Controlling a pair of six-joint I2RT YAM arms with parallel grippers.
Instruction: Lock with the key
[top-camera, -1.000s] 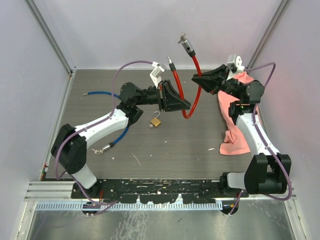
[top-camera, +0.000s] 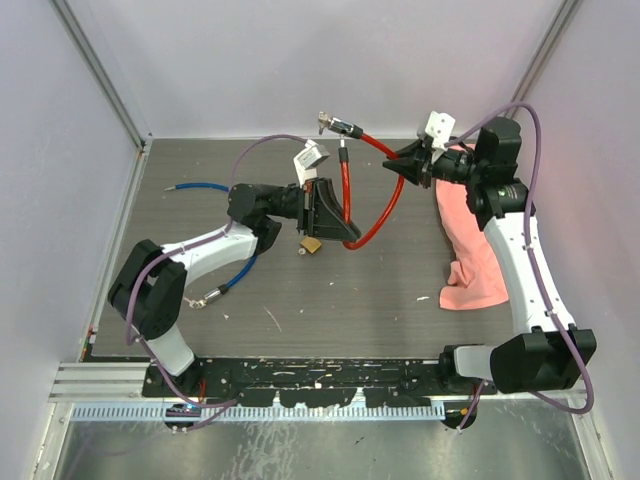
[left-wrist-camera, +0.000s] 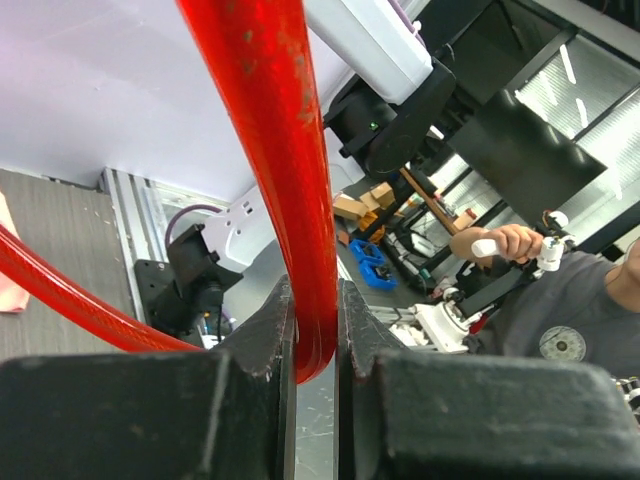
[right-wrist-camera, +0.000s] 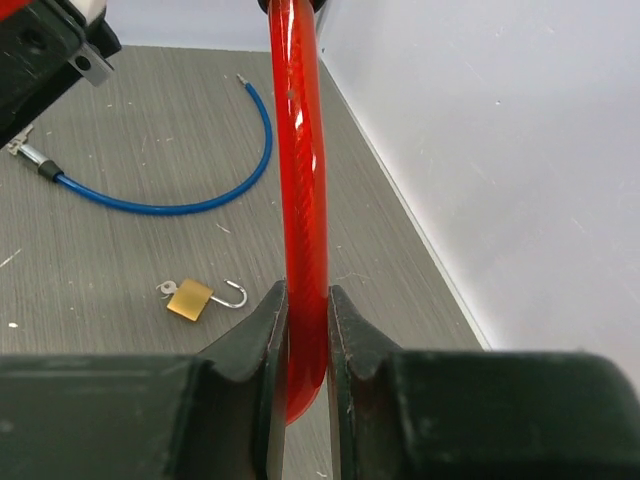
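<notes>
A red cable lock (top-camera: 386, 213) hangs in a loop between my arms. Its metal lock head (top-camera: 338, 126), a small key-like piece at its tip, points left. The other end, a metal plug (top-camera: 343, 150), rises just below the head; in the top view they appear to meet, but whether the plug is inserted cannot be told. My left gripper is shut on the bottom of the loop. My right gripper has its fingers against both sides of the red cable, below the lock head. The head's keyhole is hidden.
A blue cable lock (right-wrist-camera: 180, 209) lies on the left of the table. A small brass padlock (right-wrist-camera: 189, 299) with its shackle open lies near the middle, under the left arm. Pink cloth (top-camera: 470, 250) covers the right side. The front middle of the table is free.
The right gripper has tilted and shifted left, swinging the lock head down from upright to nearly level, over the plug. The left gripper has moved slightly left and down, and the plug now points straight up.
</notes>
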